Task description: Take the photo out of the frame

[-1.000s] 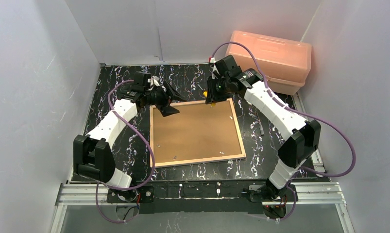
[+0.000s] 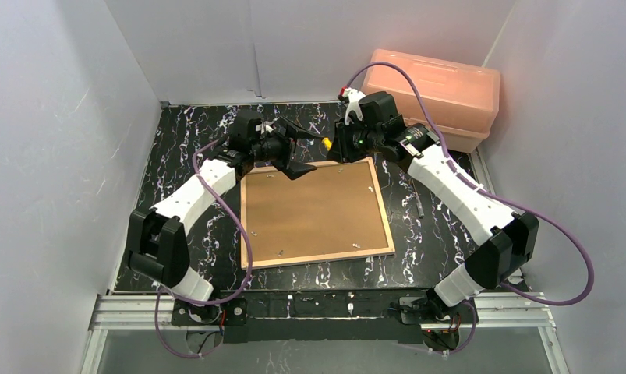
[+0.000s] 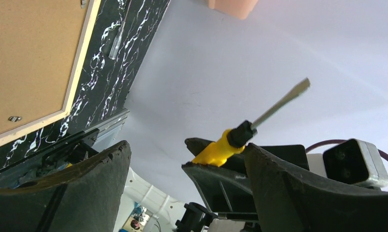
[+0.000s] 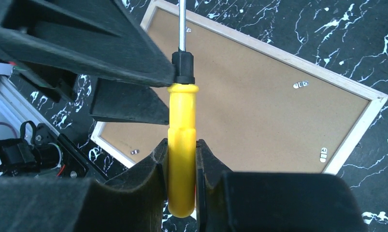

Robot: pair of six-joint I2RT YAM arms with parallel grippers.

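Observation:
A wooden frame (image 2: 317, 255) lies back-up on the black marble table, its brown backing board (image 4: 259, 111) showing small metal tabs. Above its far edge, my right gripper is shut on the yellow handle of a flat screwdriver (image 3: 216, 152), whose shaft sticks out toward my left gripper (image 2: 305, 148). The left gripper stands open around the screwdriver's end, its fingers apart from the yellow handle in the left wrist view.
A second screwdriver (image 3: 115, 46) with a clear handle lies right of the frame. A pink plastic bin (image 2: 430, 86) stands at the back right. Pale walls enclose the table.
My left gripper has moved right and up toward the screwdriver. The right arm has shifted and lifted slightly since a second ago, holding the screwdriver.

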